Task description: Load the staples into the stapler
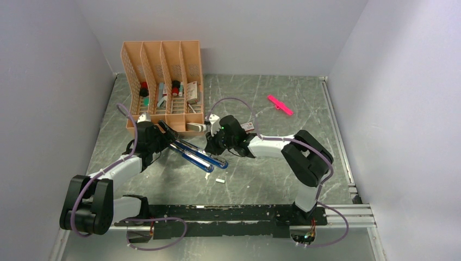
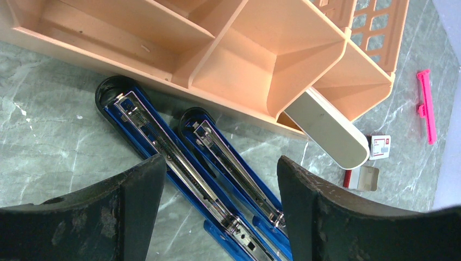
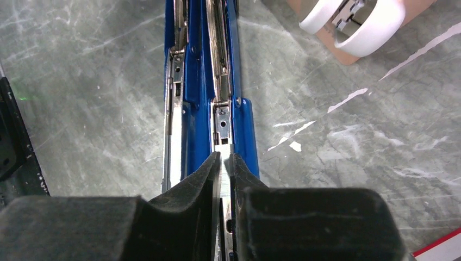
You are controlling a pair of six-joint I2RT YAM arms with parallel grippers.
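Two long blue staplers lie side by side with their channels exposed, the farther one (image 2: 239, 171) and the nearer one (image 2: 182, 166). Over their black rounded ends, my left gripper is open, fingers well apart, nothing held. In the right wrist view, my right gripper is shut on a silver strip of staples (image 3: 224, 169), at the channel of the right-hand stapler (image 3: 250, 130). The fingers hide part of the strip, so I cannot tell how fully it sits in the channel. A staple box (image 1: 248, 126) lies behind the right arm.
A peach divided organizer (image 1: 163, 117) stands behind the staplers, close to their black ends. A white-and-grey object (image 2: 326, 128) sticks out of its front. A small pale piece (image 1: 220, 180) lies in front; a pink object (image 1: 280, 105) at back right. The right side of the table is mostly clear.
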